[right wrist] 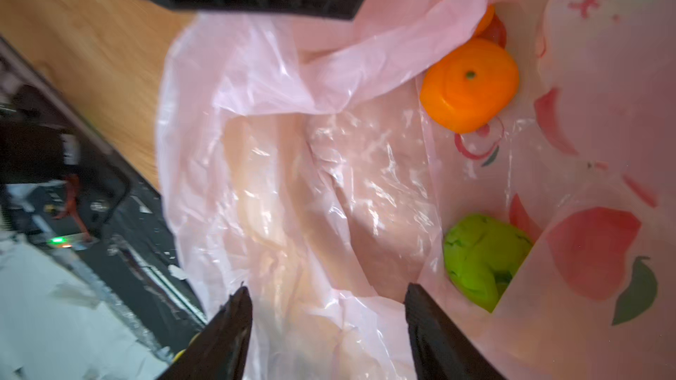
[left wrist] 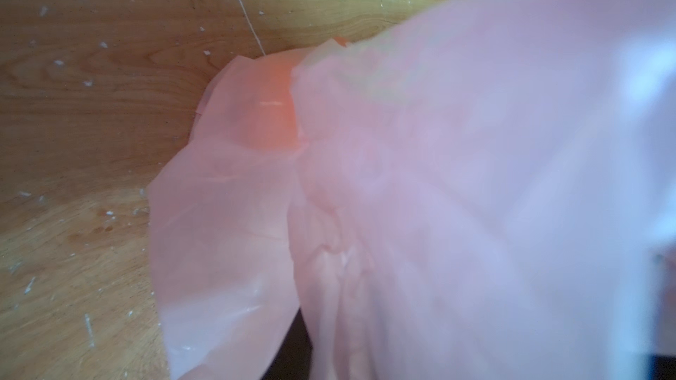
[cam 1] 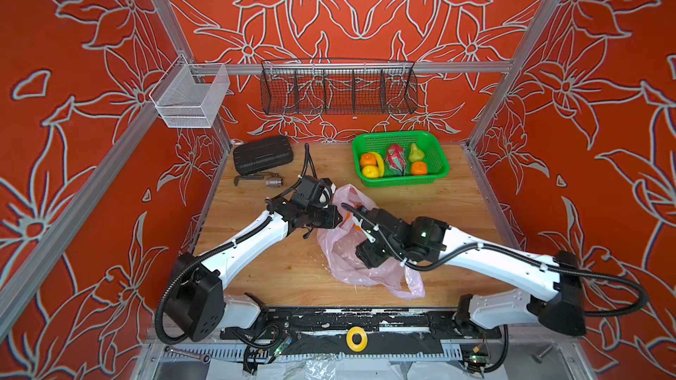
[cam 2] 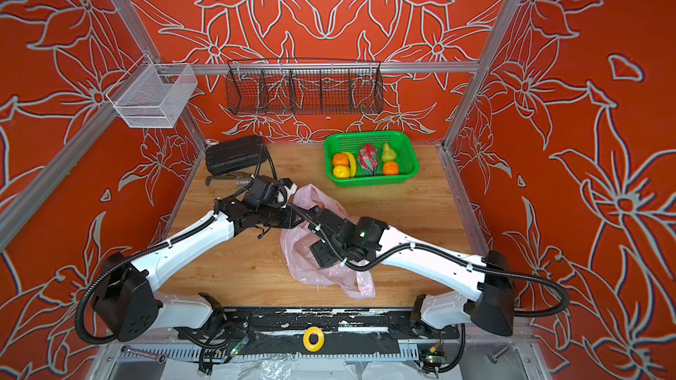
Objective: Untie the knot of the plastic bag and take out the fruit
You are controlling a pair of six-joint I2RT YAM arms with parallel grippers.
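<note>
The pink plastic bag lies spread open on the table, mouth upward. Inside it the right wrist view shows an orange fruit, a sliver of more orange beside it, and a green fruit. My left gripper is shut on the bag's left edge; pink film fills much of the left wrist view and hides its fingers. Over the middle of the bag my right gripper points down, fingers apart, with only bag film seen behind the gap. Seen from above, the right arm covers most of the fruit.
The green basket behind the bag holds several fruits, including a dragon fruit and a pear. A black case and a metal tool lie back left. Table right of the basket is clear.
</note>
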